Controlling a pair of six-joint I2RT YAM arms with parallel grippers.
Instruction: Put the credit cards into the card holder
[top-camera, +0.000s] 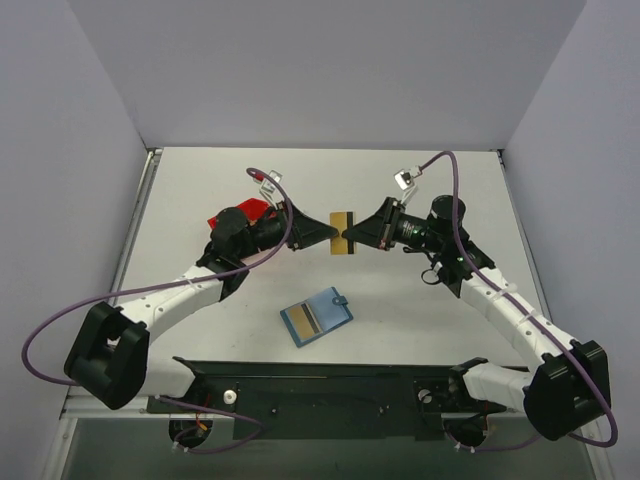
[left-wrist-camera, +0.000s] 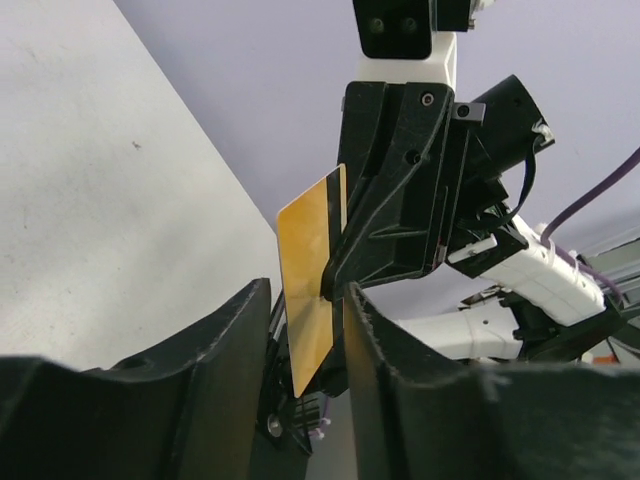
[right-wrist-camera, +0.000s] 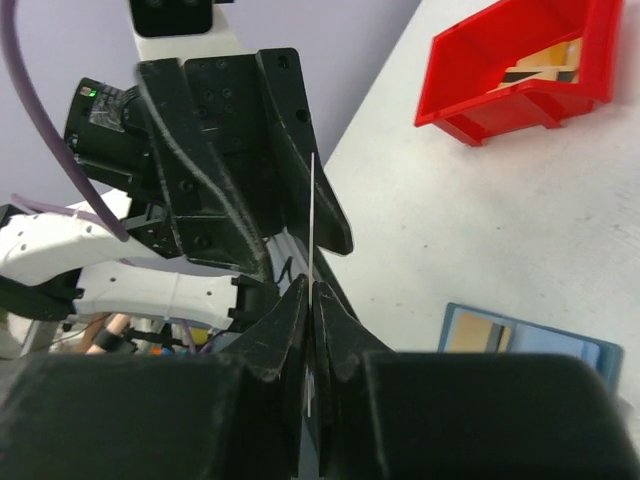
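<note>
A gold card with a black stripe (top-camera: 342, 222) is held up between the two arms above the table. My right gripper is shut on the card, which shows edge-on in the right wrist view. My left gripper stands open, its fingers spread to either side of the card's near end; the card (left-wrist-camera: 302, 255) appears slanted there. On the table below lies the blue card holder (top-camera: 327, 306), with a gold card (top-camera: 301, 323) showing at its left end.
A red bin (right-wrist-camera: 520, 60) with several cards (right-wrist-camera: 548, 62) in it stands on the left of the table, partly covered by the left arm from above. White tabletop (top-camera: 400, 310) is bare to the right of the holder.
</note>
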